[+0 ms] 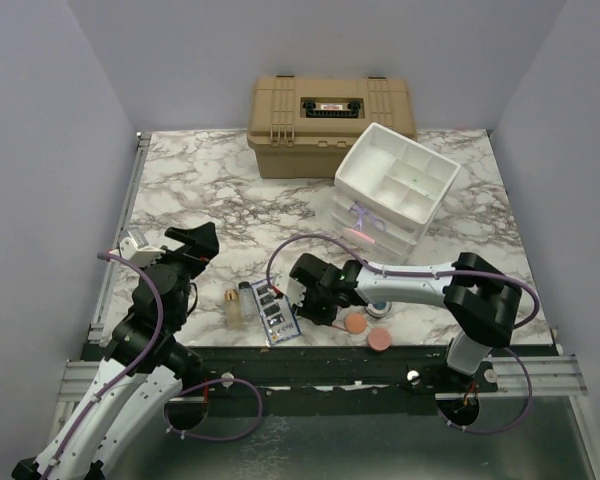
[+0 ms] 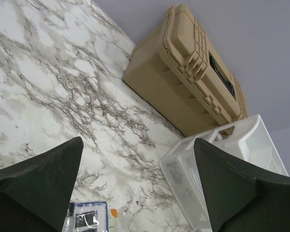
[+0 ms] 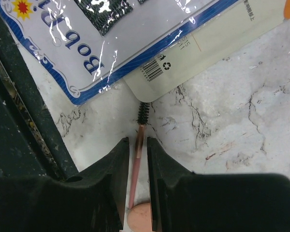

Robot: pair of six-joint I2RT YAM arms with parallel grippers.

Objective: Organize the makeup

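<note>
My right gripper is low over a thin mascara wand [image 3: 134, 179] with a pink handle, its open fingertips on either side of the handle. A blue-edged pouch [image 1: 277, 313] lies over a cream card [image 3: 193, 58]; round pink compacts [image 1: 378, 339] lie nearby. A bottle [image 1: 234, 308] and a small tube [image 1: 248, 300] lie left of the pouch. My left gripper stands open and empty above the table's left part, facing the clear organizer [image 1: 400, 175].
A tan case [image 1: 325, 150] stands at the back, beside the organizer with drawers. The back-left marble table [image 1: 190, 170] is clear. Walls border both sides, and a dark edge runs along the front.
</note>
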